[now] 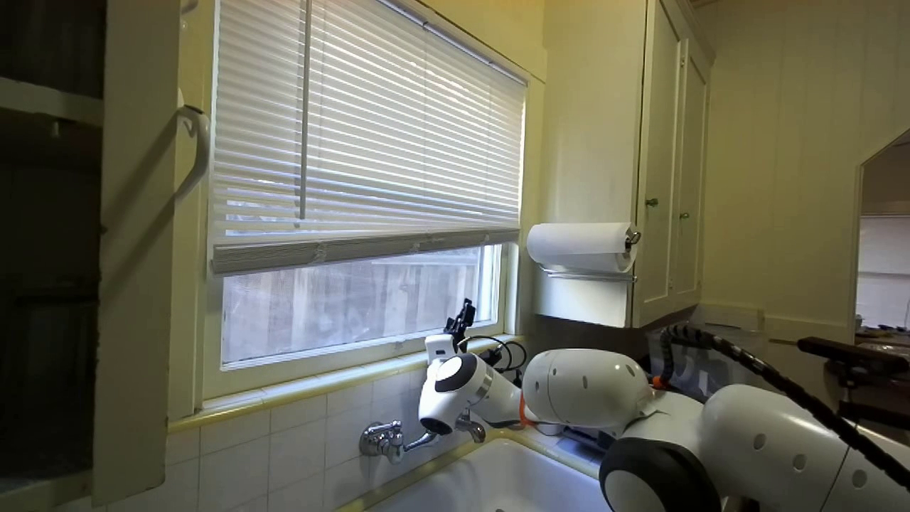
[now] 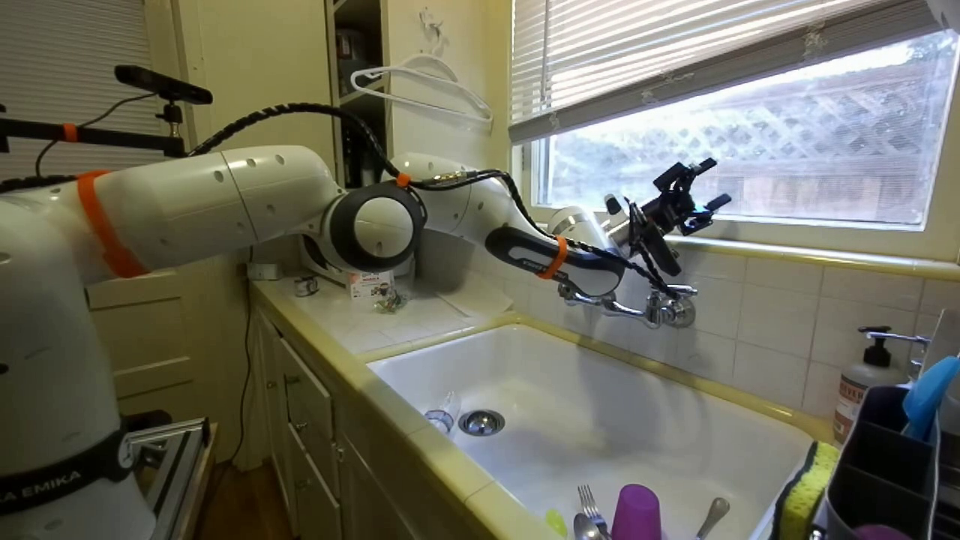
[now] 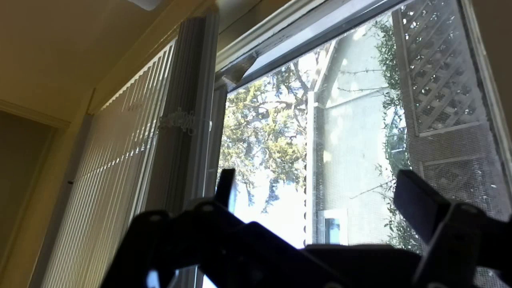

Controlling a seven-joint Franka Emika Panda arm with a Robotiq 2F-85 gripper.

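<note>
Low in front of the window, my gripper (image 2: 715, 183) stands open over the tiled sill, its fingers tilted upward. In the wrist view the two dark fingers (image 3: 416, 204) are wide apart, with only the window pane (image 3: 355, 120) and the outdoors showing between them. The white slatted blind (image 1: 367, 128) covers the upper part of the window. Its thick bottom rail (image 1: 367, 249) hangs above the gripper (image 1: 461, 308) in exterior view 1, apart from it. From the wrist, the same rail (image 3: 185, 115) lies to the left of the fingers.
Beneath the arm is the white sink (image 2: 576, 387), holding a purple cup (image 2: 637, 513) and some cutlery. A wall faucet (image 2: 670, 309) sits close under the wrist. Paper towels (image 1: 580, 246) hang right of the window; an open cabinet door (image 1: 136, 256) stands at left.
</note>
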